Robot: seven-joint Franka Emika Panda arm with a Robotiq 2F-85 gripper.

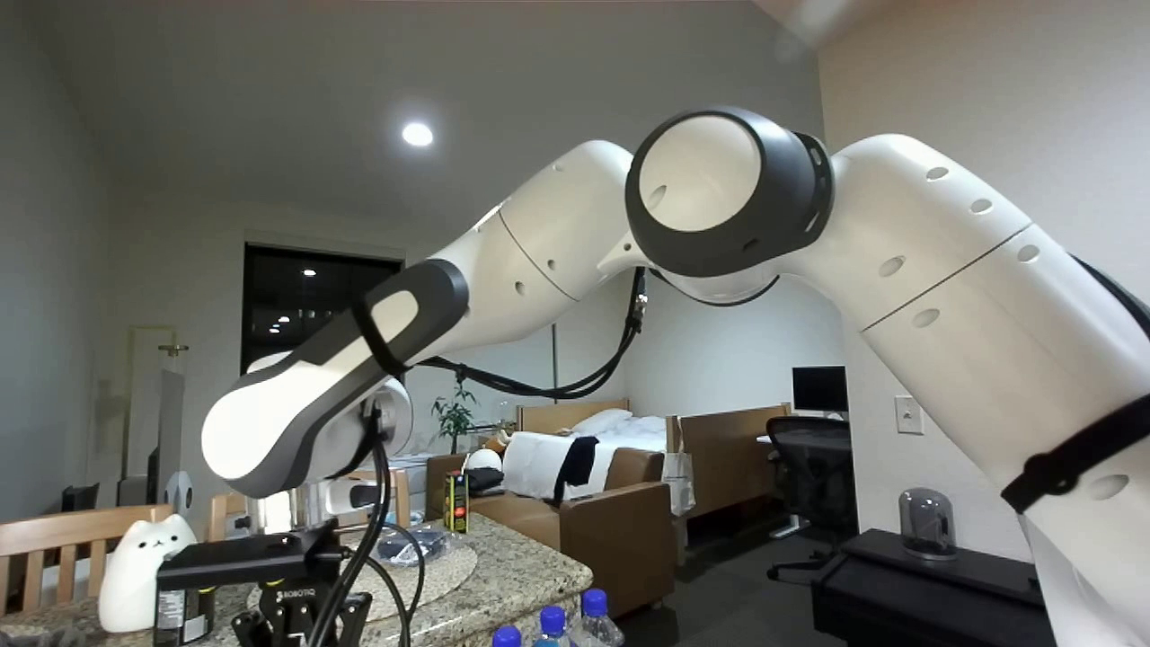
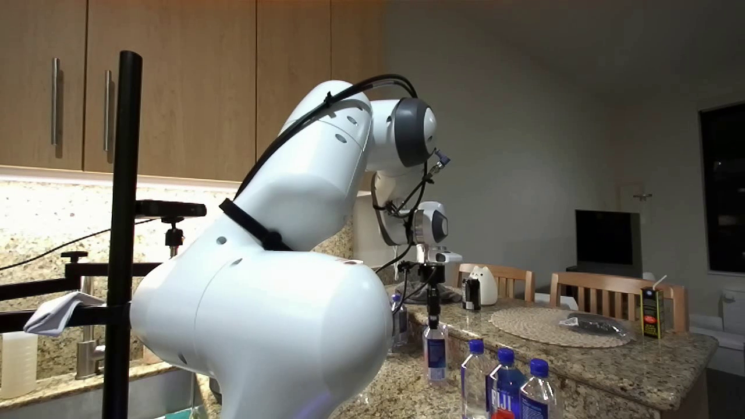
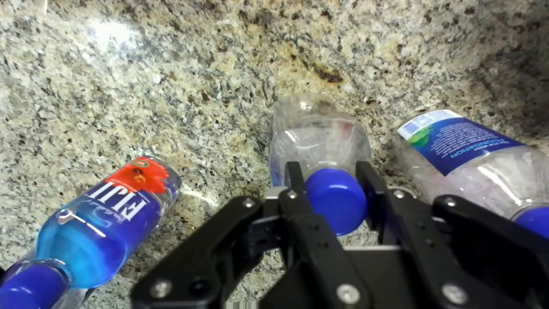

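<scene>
My gripper is shut on the blue-capped neck end of a clear plastic bottle, one black finger on each side of the blue cap. Exterior view 2 shows this bottle upright beneath the gripper, over the granite counter. Whether its base touches the stone is hard to tell. In exterior view 1 the gripper is cut off by the lower edge, and the held bottle is out of sight.
A FIJI bottle and another labelled bottle flank the held one. Three bottles stand nearer in exterior view 2, including a blue one. The raised counter carries a round mat, black can and white cat figure.
</scene>
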